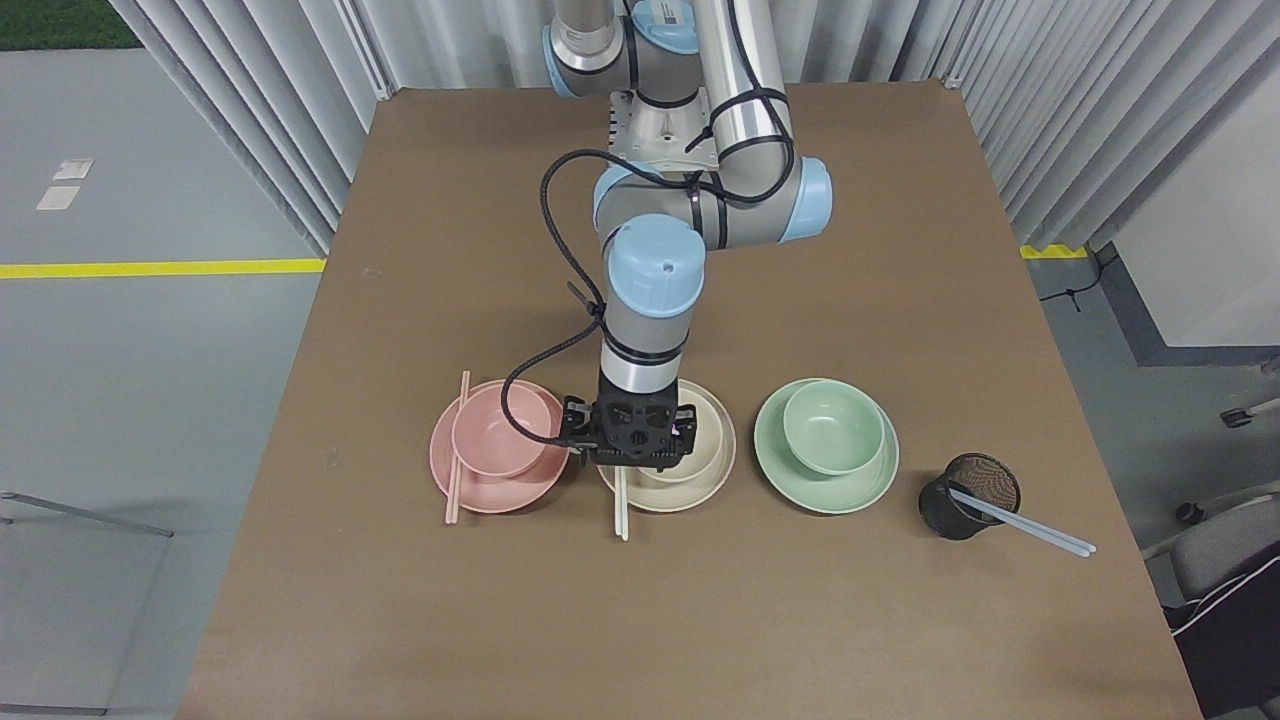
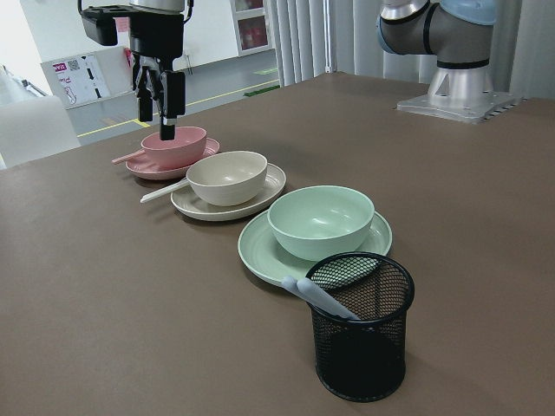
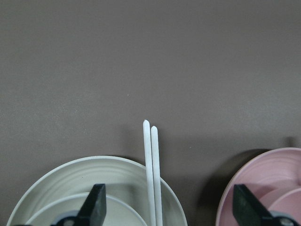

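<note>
My gripper (image 1: 630,446) (image 2: 158,113) hangs above the cream plate (image 1: 708,480) and bowl (image 2: 227,173), with white chopsticks (image 1: 620,510) (image 3: 155,179) resting on the plate's side. In the wrist view its two fingers stand apart, open, over the chopsticks. The pink bowl (image 1: 486,432) sits on a pink plate (image 1: 528,488) with pink chopsticks (image 1: 453,492) at its side. The green bowl (image 1: 834,420) sits on a green plate (image 1: 816,492). A black mesh cup (image 2: 360,364) holds pale blue-grey chopsticks (image 1: 1044,534), leaning outward to the right.
The brown table (image 1: 420,624) is clear in front of and behind the row of dishes. The arm's base (image 2: 451,106) stands at the back. A chair is partly visible off the table's right side.
</note>
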